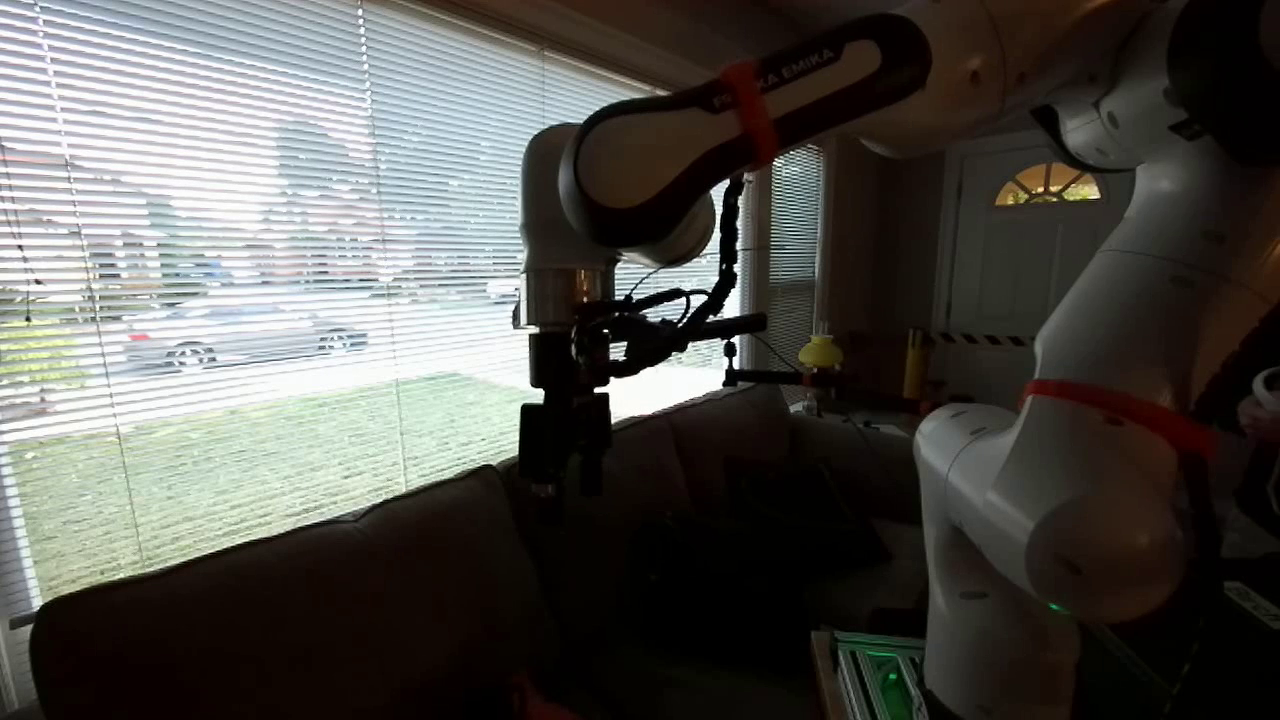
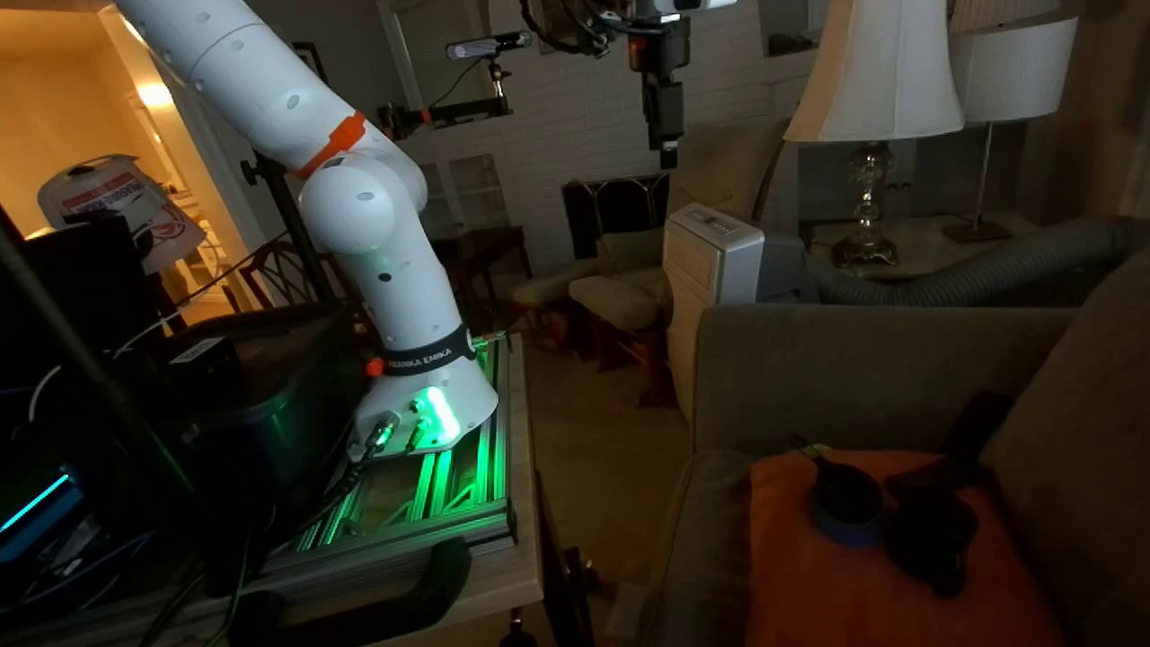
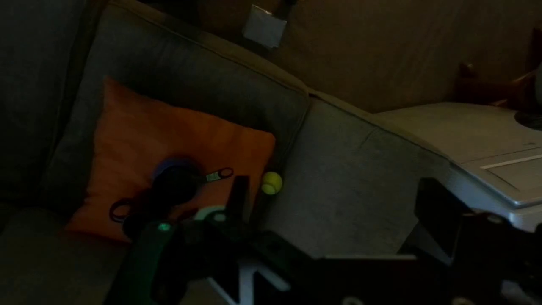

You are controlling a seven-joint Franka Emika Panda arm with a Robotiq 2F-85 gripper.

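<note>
My gripper stands open in the wrist view, its two dark fingers wide apart with sofa fabric, a ball and the edge of a pillow seen below between them. It hangs high above the sofa in exterior view 1. Left of it in the wrist view lies an orange pillow (image 3: 134, 142) on the seat. On the pillow are a dark round vessel (image 3: 178, 184) with a bluish edge and a dark item with a loop handle (image 3: 117, 210), too dark to name. A pale green thing (image 3: 208, 211) is partly hidden behind my left finger. Beside the pillow rests a yellow-green ball (image 3: 272, 183).
The sofa seat (image 3: 345, 188) right of the ball is bare. A sofa backrest (image 1: 288, 612) stands below the window blinds (image 1: 240, 300). In exterior view 2, a white boxy appliance (image 2: 706, 259) stands behind the sofa arm (image 2: 862, 367), near a lamp (image 2: 879, 75).
</note>
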